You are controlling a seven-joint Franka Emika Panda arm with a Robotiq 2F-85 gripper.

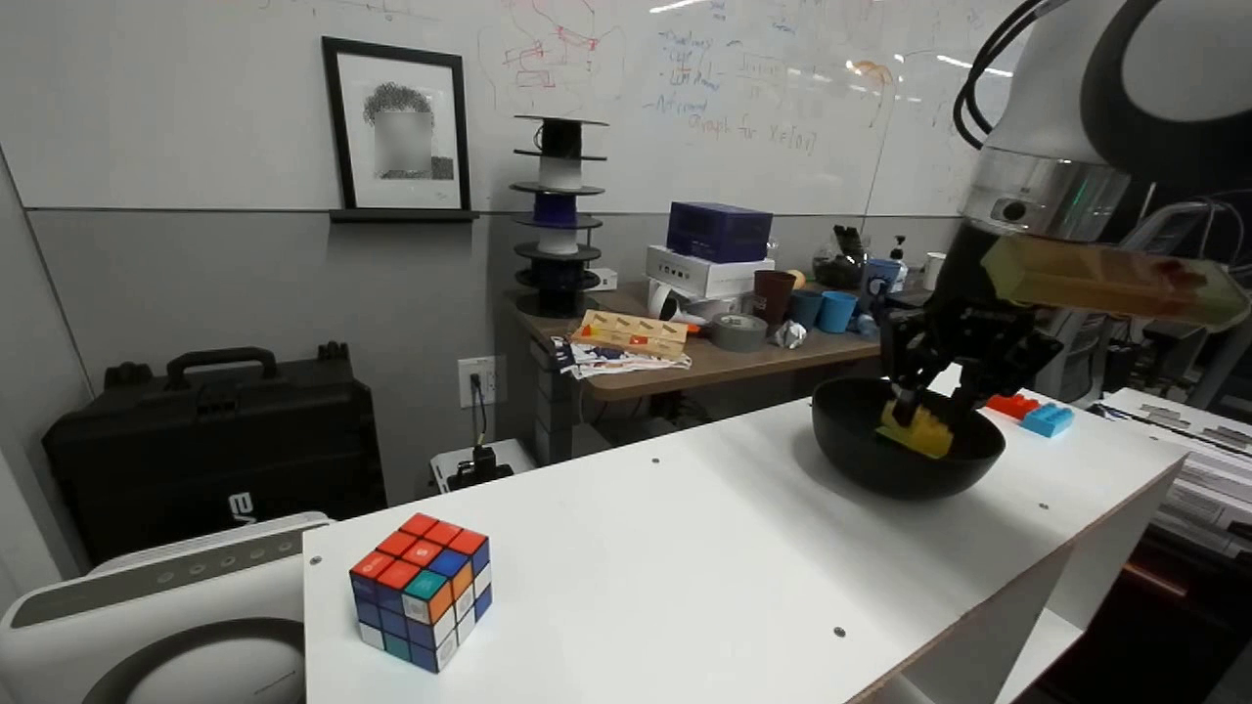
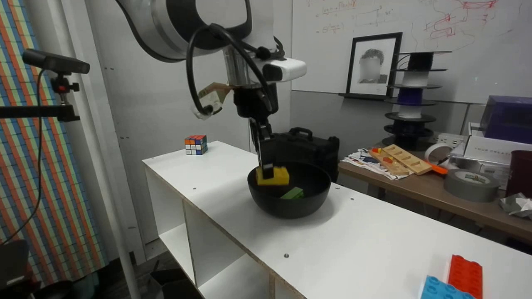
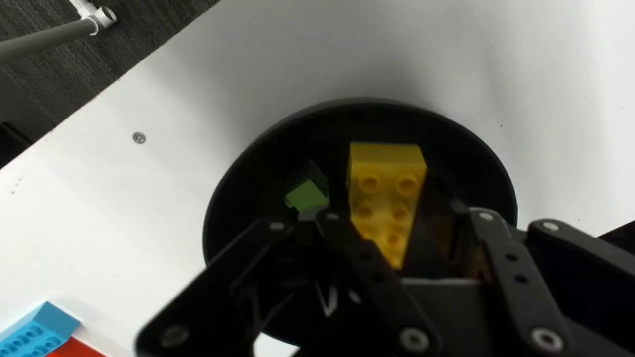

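A yellow brick [image 3: 387, 196] is inside the outline of the black bowl [image 2: 294, 209], toward its left side in exterior view 2. My gripper reaches down into the bowl, its fingers spread around the brick. In the wrist view the left finger lies close beside the brick, while a dark gap separates it from the right finger. Whether the brick rests on the bowl's floor cannot be told. A green brick [image 2: 293, 193] lies in the bowl beside the yellow one. The fingers partly cover the yellow brick [image 1: 921, 432] in exterior view 1.
A red brick [image 2: 466, 275] and a blue brick [image 2: 441, 289] lie together on the white tabletop [image 2: 369, 239], apart from the bowl. A Rubik's cube [image 1: 423, 591] stands at the opposite end. Between cube and bowl the surface is clear; its edge drops to open shelves.
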